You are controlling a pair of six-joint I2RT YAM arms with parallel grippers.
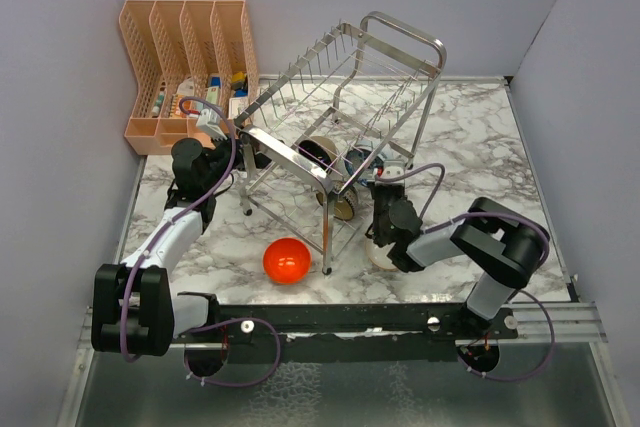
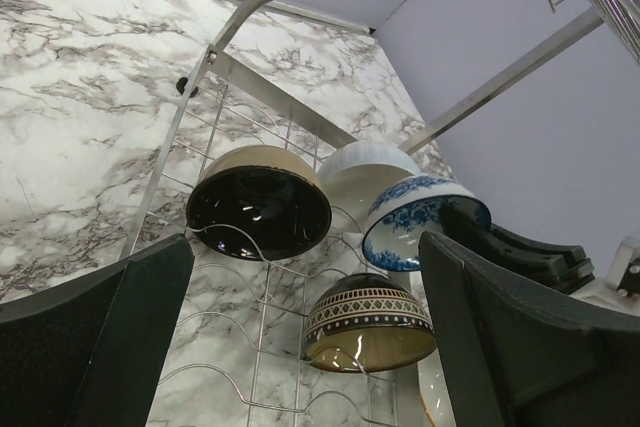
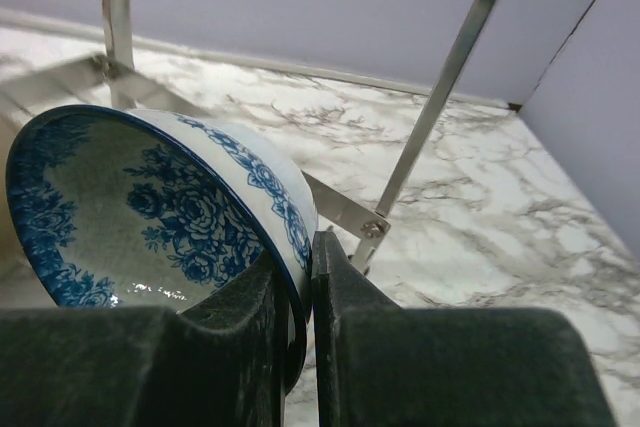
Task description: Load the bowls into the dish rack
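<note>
My right gripper is shut on the rim of a blue floral bowl, tilted in the rack's lower tier; the left wrist view shows it (image 2: 400, 227) beside a white bowl (image 2: 360, 162). A black bowl (image 2: 260, 207) and a patterned bowl (image 2: 368, 322) also rest on the lower wires. My left gripper stands open at the rack's left side, nothing between its fingers. An orange bowl (image 1: 286, 261) sits on the counter at front; a pale bowl (image 1: 378, 257) is mostly hidden under my right arm.
The steel two-tier rack (image 1: 328, 227) fills the middle. An orange divided organizer (image 1: 155, 67) holding small items stands at the back left. Marble counter is clear at the back right, bounded by grey walls.
</note>
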